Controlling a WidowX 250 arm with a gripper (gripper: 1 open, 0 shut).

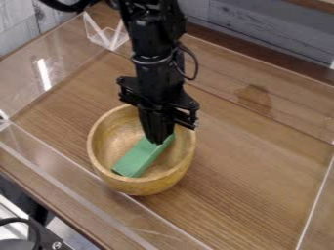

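A round tan bowl [173, 174] rests on the wooden table. Inside it lies a green rectangular block [139, 157], tilted diagonally. My black gripper [159, 134] points down over the back part of the bowl, close to the block's upper end. It looks shut; whether it touches the block is unclear.
The wooden table [261, 186] is clear to the right of the bowl, and a transparent plastic container stands at the left behind it. A pale edge runs along the left side, and a black cable [26, 229] lies at the lower left.
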